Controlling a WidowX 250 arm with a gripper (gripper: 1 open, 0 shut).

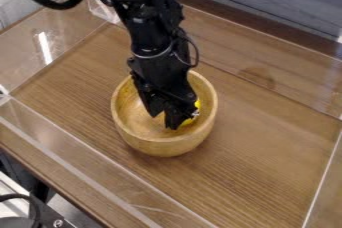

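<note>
My black gripper [163,102] reaches down into a round light wooden bowl [163,144] at the middle of the view. A small yellow object [190,119] in the bowl is mostly hidden behind the gripper. I cannot tell from this view whether the fingers are around it or just over it.
The wooden table [254,162] has free room to the right and left of the bowl. A pale wall [267,7] runs along the back. A small clear object [104,7] stands at the back left, and a dark cable lies at the lower left edge.
</note>
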